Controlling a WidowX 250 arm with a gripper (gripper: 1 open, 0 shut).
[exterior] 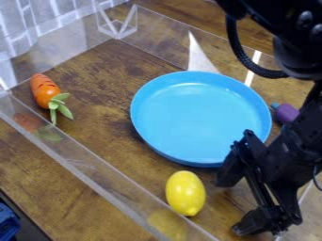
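A black gripper [234,196] on the right side of the camera view stands low over the wooden floor, open, just right of a yellow lemon [185,192]. Nothing shows between its fingers. A blue plate [189,113] lies behind the lemon and gripper. An orange carrot [45,90] with green leaves lies at the left. A purple object [284,113], partly hidden by my arm, sits at the right edge of the plate.
Clear plastic walls edge the wooden area [88,104]. A white pointed object [201,59] stands behind the plate. A blue item [13,228] is at the bottom left corner.
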